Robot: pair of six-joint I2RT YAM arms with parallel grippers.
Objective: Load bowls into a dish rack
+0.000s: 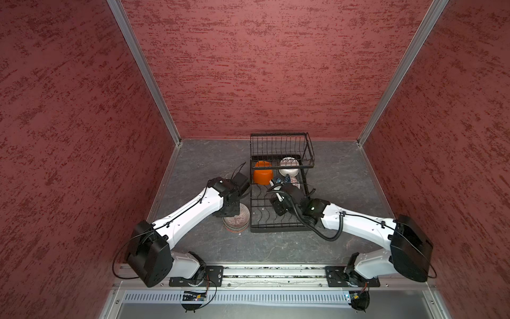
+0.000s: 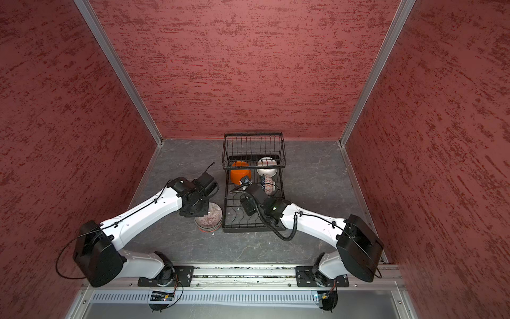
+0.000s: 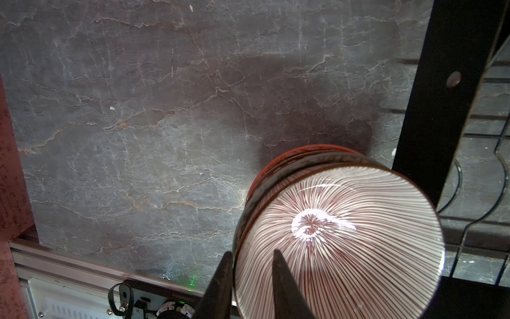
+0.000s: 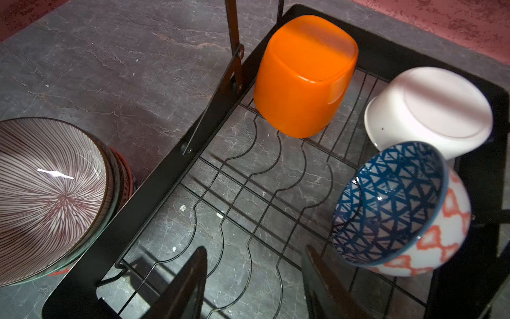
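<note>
A stack of bowls [image 1: 237,217] stands on the table just left of the dish rack. Its top bowl [image 3: 345,234] has brown and white stripes inside. My left gripper is over the near-left edge of that bowl. Its fingers are apart, one by the rim's outer side and one over the striped inside; contact cannot be made out. My right gripper stands open above the empty near part of the rack [image 4: 143,212]. In the rack sit an orange cup [image 4: 308,79], a white bowl [image 4: 430,109] and a tilted blue-patterned bowl [image 4: 398,202].
A raised wire shelf [image 1: 279,142] spans the rack's far end. The rack's black side wall [image 3: 441,106] rises close beside the stack. Bare grey table [image 3: 132,133] lies left of the stack.
</note>
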